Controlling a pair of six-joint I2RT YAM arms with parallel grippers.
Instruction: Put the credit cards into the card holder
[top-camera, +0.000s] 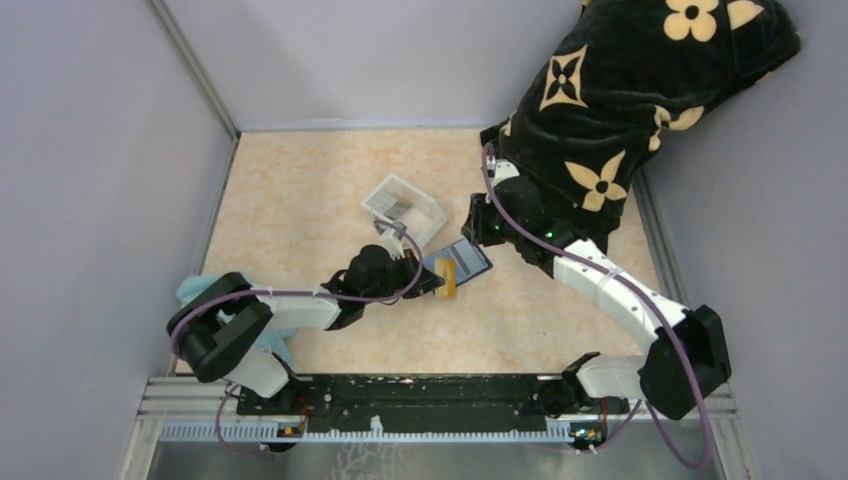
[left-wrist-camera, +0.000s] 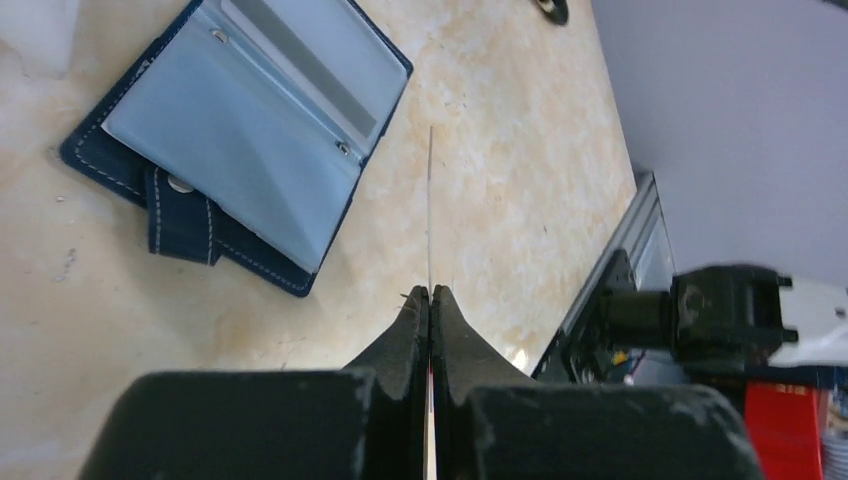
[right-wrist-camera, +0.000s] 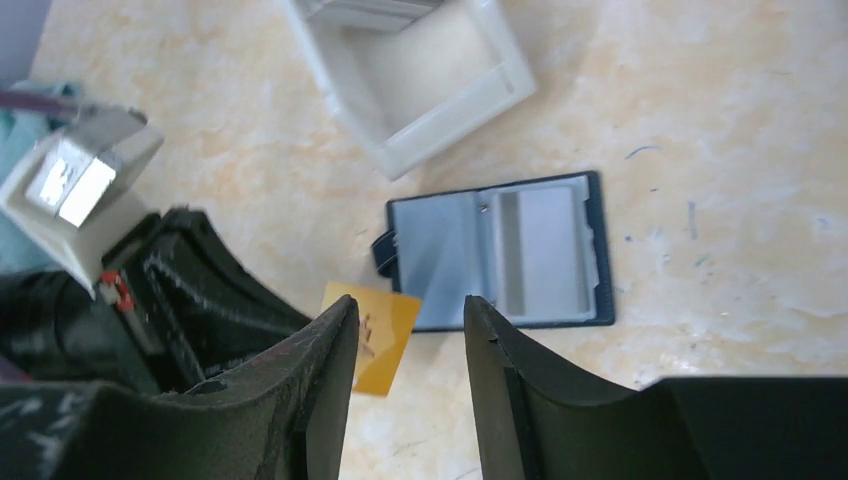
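A gold card is pinched in my left gripper, which is shut on it. The left wrist view shows this card edge-on, as a thin upright line rising from the fingertips. The blue card holder lies unfolded on the table; in the right wrist view the holder is partly behind the gold card. My right gripper is open, nothing between its fingers, and hangs just beyond the holder's upper right side in the top view.
A white tray with grey cards inside stands behind the holder. A black patterned cushion fills the back right. Light blue cloth lies at the left edge. The table's front right is bare.
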